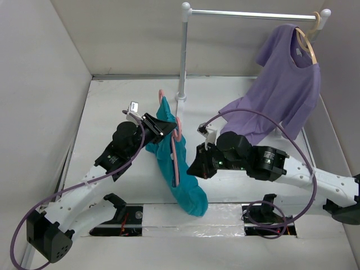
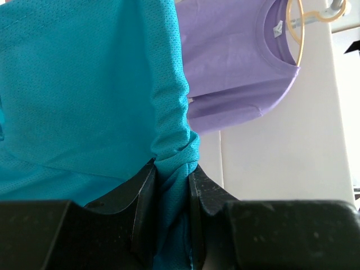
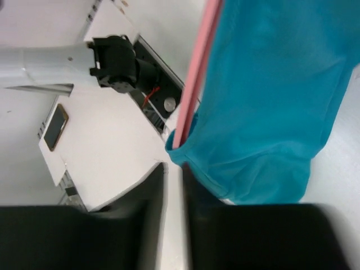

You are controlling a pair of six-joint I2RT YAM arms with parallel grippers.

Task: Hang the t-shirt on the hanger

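A teal t shirt [image 1: 188,197] hangs from my left gripper [image 1: 167,125] down to near the table's front, with a pink hanger [image 1: 175,163] partly inside it. In the left wrist view my left gripper is shut on a bunched fold of the fabric [image 2: 171,163]. My right gripper [image 1: 197,169] is just right of the shirt's lower part; in the right wrist view its blurred fingers are slightly apart, nothing seen held, below the pink hanger strip [image 3: 194,73] and the shirt's edge.
A white rail [image 1: 253,15] spans the back, with a purple t shirt [image 1: 270,90] on a wooden hanger at its right. The table's left part [image 1: 112,95] is clear.
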